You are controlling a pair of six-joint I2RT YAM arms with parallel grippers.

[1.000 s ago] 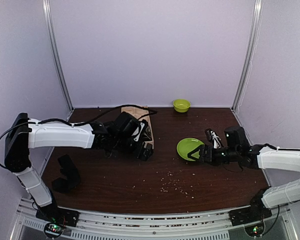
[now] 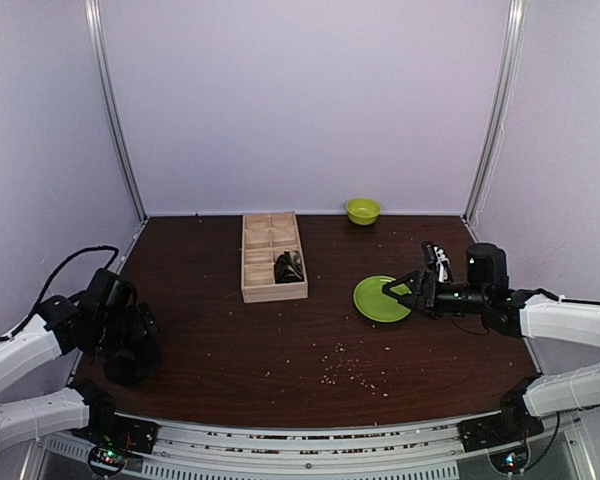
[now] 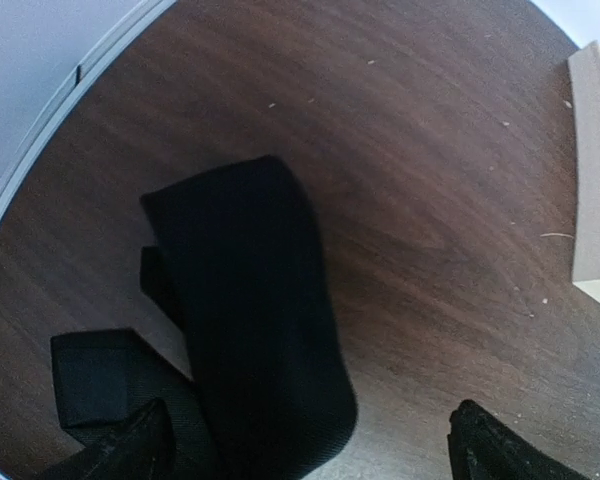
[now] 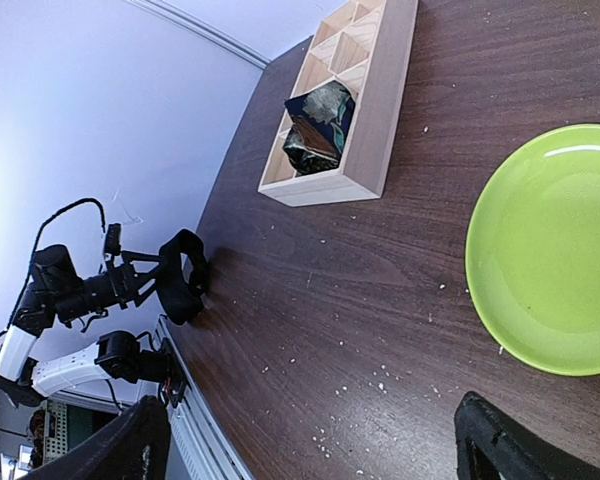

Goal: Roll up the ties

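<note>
A dark patterned bundle, which looks like a rolled tie (image 2: 289, 266), sits in a near compartment of the wooden box (image 2: 276, 292). In the right wrist view the tie (image 4: 323, 122) shows blue and brown folds. My left gripper (image 2: 148, 320) is open at the table's left side, above a black bent band (image 2: 130, 366). Seen from the left wrist, the band (image 3: 255, 270) extends between the spread fingers, which do not grip it. Over the green plate's right part, my right gripper (image 2: 398, 289) stands open and empty.
The green plate (image 2: 378, 312) lies right of centre, and a green bowl (image 2: 362, 211) stands at the back edge. Small pale crumbs (image 2: 340, 370) are scattered near the front middle. The table between the black band and the crumbs is clear.
My left arm has swung from over the wooden box to the left side and come down over the black band. My right arm has shifted only slightly near the plate.
</note>
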